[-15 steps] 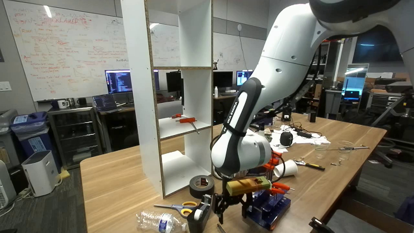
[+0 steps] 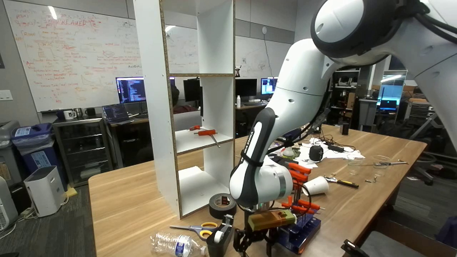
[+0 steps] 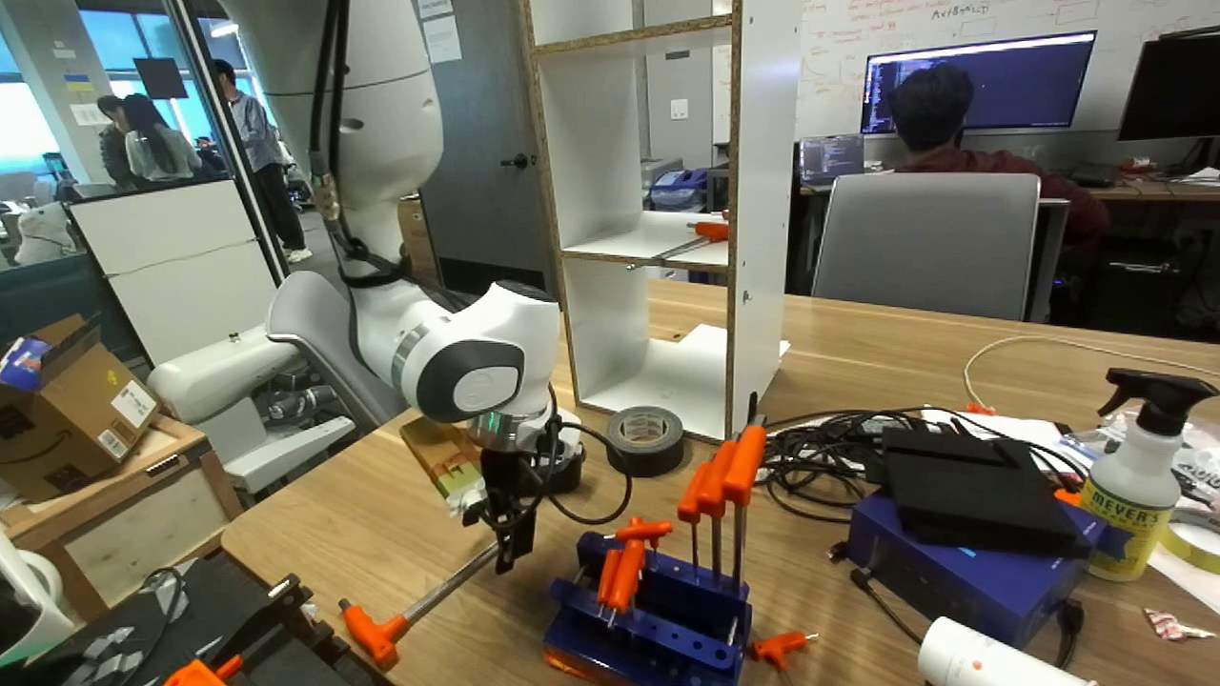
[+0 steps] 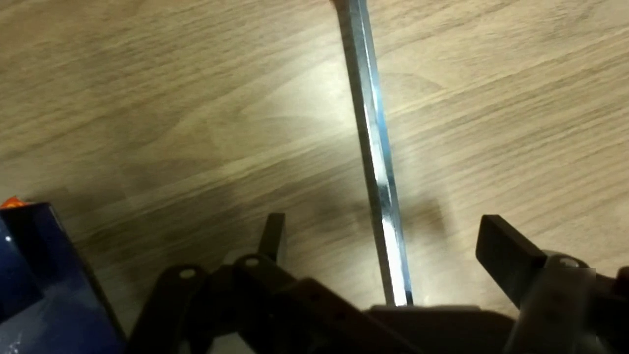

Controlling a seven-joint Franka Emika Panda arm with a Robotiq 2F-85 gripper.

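Observation:
A T-handle hex key lies on the wooden table, its orange handle (image 3: 375, 633) toward the front edge in exterior view 2. In the wrist view its steel shaft (image 4: 380, 159) runs down between my two spread fingers, touching neither. My gripper is open, low over the tabletop, at the shaft's end away from the handle. Beside it stands the blue holder (image 3: 652, 623) with several orange-handled hex keys upright in it. On the white shelf (image 2: 188, 143) rests another red-handled key (image 2: 206, 132).
Close to my gripper are black tape (image 2: 222, 205), a tape dispenser (image 2: 220, 237), scissors (image 2: 201, 230) and a plastic bottle (image 2: 175, 245). A small orange key (image 3: 782, 648) lies right of the holder in exterior view 2. A white cup (image 2: 316, 186) lies on its side.
The arm has come down, bringing my gripper lower toward the table and slightly left in exterior view 1. The shelf and other table objects have not moved.

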